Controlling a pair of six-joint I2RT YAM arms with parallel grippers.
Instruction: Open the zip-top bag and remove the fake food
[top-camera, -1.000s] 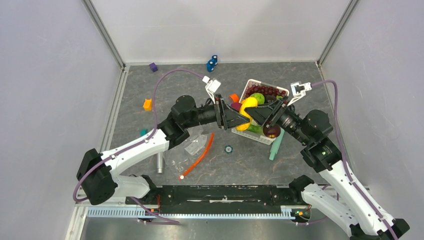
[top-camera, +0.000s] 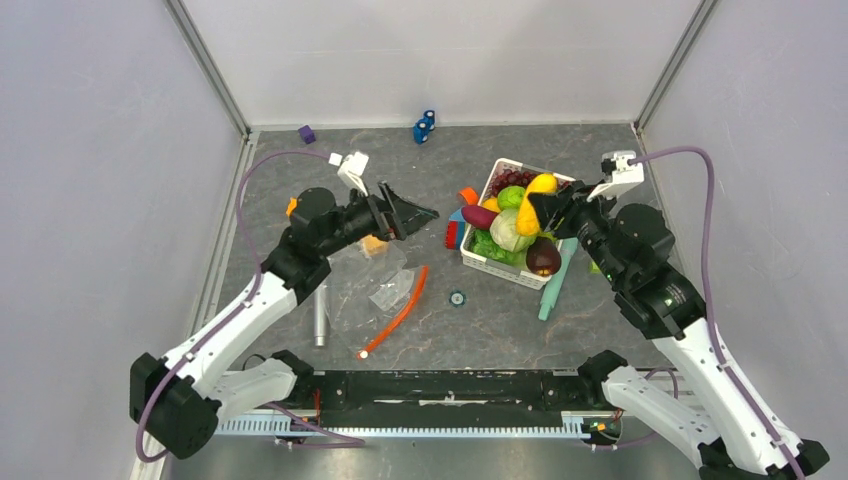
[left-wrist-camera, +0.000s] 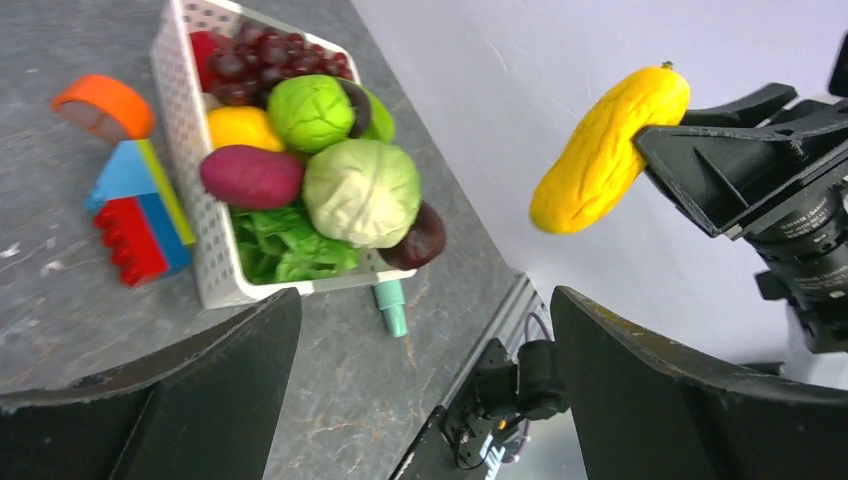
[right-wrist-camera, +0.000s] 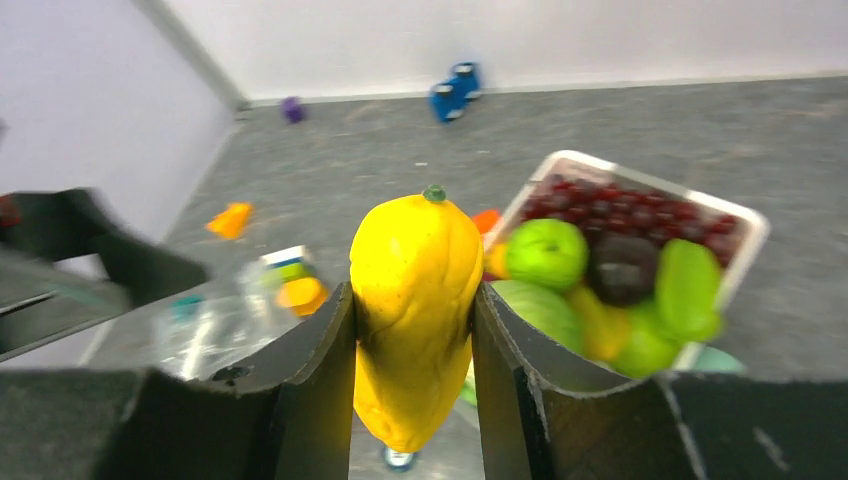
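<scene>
A yellow squash-like toy food (right-wrist-camera: 415, 310) is upright between the fingers of my right gripper (top-camera: 545, 210), which is shut on it. In the left wrist view the yellow food (left-wrist-camera: 605, 150) hangs clear of the basket, off to its right. My left gripper (top-camera: 415, 215) stands open left of the basket, nothing between its fingers. A clear plastic bag (top-camera: 365, 295) lies flat on the table below the left arm; whether its zip is open cannot be told. The white basket (left-wrist-camera: 190, 180) holds several toy foods, among them a pale cabbage (left-wrist-camera: 362, 192) and an aubergine (left-wrist-camera: 252, 177).
Beside the basket lie colored blocks (left-wrist-camera: 145, 215) and an orange ring (left-wrist-camera: 105, 103). An orange strip (top-camera: 400, 312), a silver tube (top-camera: 320, 316) and a teal handle (top-camera: 555, 285) lie on the table. Bare table spans the middle front.
Both grippers were together at the yellow food. The left one has opened and drawn back to the left; the right has moved right and slightly back, carrying the food over the basket.
</scene>
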